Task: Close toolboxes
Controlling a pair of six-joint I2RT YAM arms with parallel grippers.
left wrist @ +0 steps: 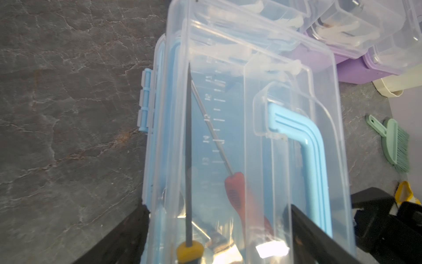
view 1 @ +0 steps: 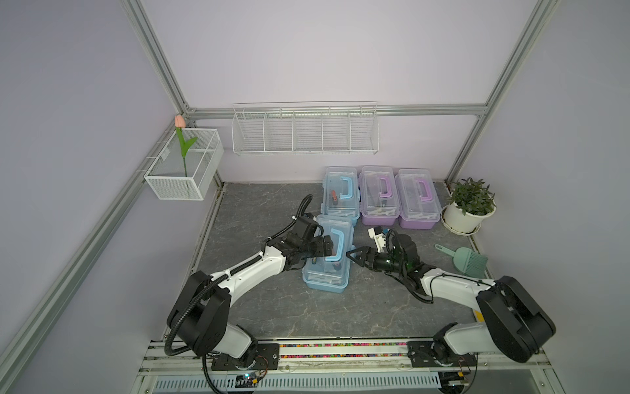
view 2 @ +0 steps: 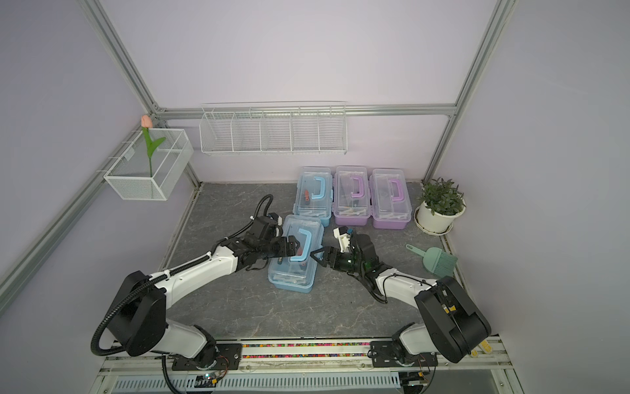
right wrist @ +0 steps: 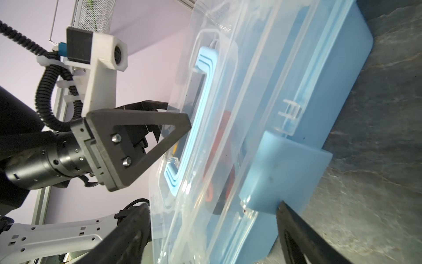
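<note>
The near blue toolbox point(view 1: 321, 279) sits mid-table with its clear lid point(left wrist: 219, 57) lying over the base. Screwdrivers show through the lid, one with a red handle point(left wrist: 237, 198). My left gripper is over the lid's left part, fingers spread and nothing clearly pinched between them. At the box's right side, my right gripper stands open. Close to it, the blue latch point(right wrist: 285, 171) on that side juts outward from the wall. A second latch point(left wrist: 145, 101) shows along the left side. Whether the lid is seated all round cannot be told.
Behind stand another blue toolbox point(view 1: 340, 190) and two purple ones point(view 1: 378, 193), all with lids on. To the right are a potted plant point(view 1: 470, 203) and a green hand brush point(view 1: 469, 261). Bare table point(view 1: 242, 210) lies at the left and in front.
</note>
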